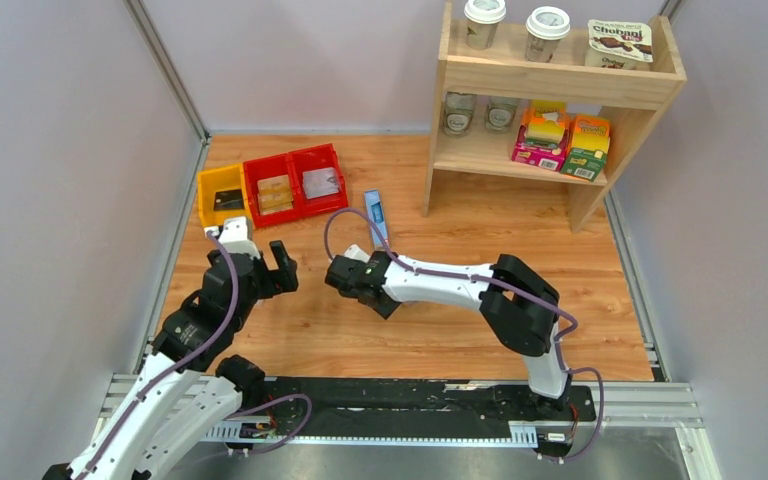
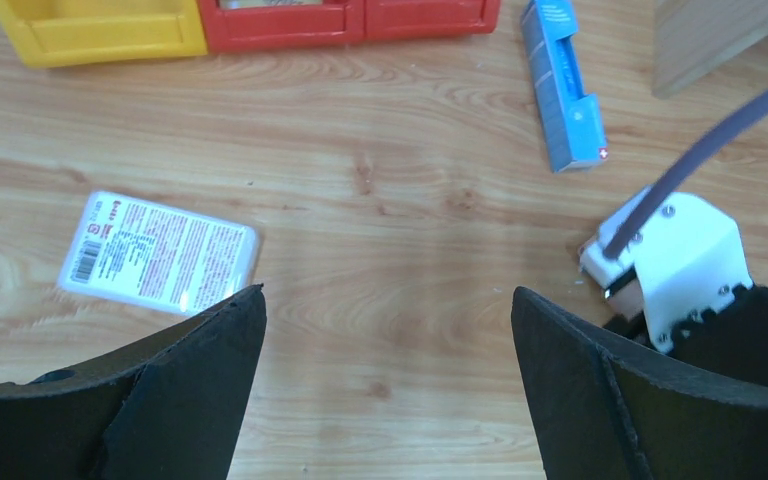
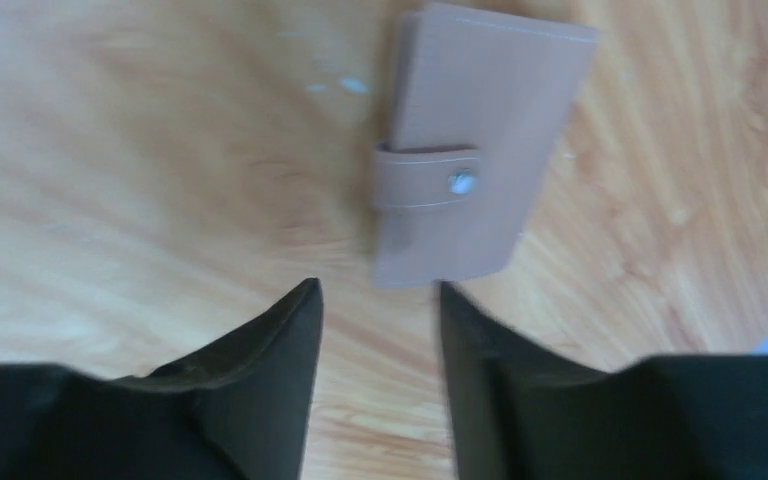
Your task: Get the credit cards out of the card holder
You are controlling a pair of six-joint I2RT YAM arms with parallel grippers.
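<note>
In the right wrist view, a greyish-brown card holder (image 3: 470, 120) lies on the table, its snap strap across it. No cards are clearly visible. My right gripper is just beside its near end, fingers part open and blurred, nothing seen between them; from the top it largely hides the holder. My left gripper stands open and empty over the table at the left, with a white labelled rectangle (image 2: 160, 250) lying below it.
A yellow bin (image 1: 206, 205) and red bins (image 1: 310, 208) stand at the back left. A blue narrow object (image 1: 374, 210) lies beside them. A wooden shelf (image 1: 550, 85) occupies the back right. The front right table is clear.
</note>
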